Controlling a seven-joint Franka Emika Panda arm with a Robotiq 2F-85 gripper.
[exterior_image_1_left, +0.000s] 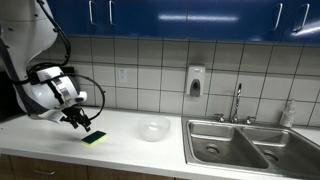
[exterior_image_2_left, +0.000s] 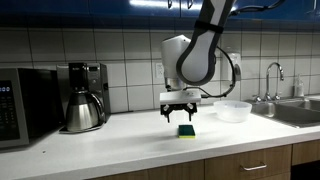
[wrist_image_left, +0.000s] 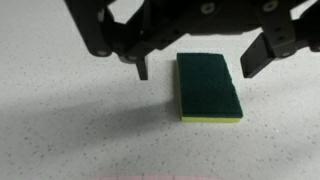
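Note:
A sponge (wrist_image_left: 208, 85), dark green on top and yellow beneath, lies flat on the white counter. In exterior view 1 the sponge (exterior_image_1_left: 94, 138) is left of the clear bowl (exterior_image_1_left: 155, 129). Just above and to the left of it hangs my gripper (exterior_image_1_left: 82, 125), tipped downward. From the wrist, the gripper stands open, its fingers (wrist_image_left: 256, 56) spread to either side of the sponge's far part, with nothing held. The second exterior view has the gripper (exterior_image_2_left: 178, 109) slightly above the sponge (exterior_image_2_left: 186, 131).
A double steel sink (exterior_image_1_left: 250, 145) with a faucet (exterior_image_1_left: 237, 103) lies to the right. A coffee maker (exterior_image_2_left: 86, 97) and a microwave (exterior_image_2_left: 25, 105) stand on the other side. Bare counter (exterior_image_2_left: 110, 145) surrounds the sponge.

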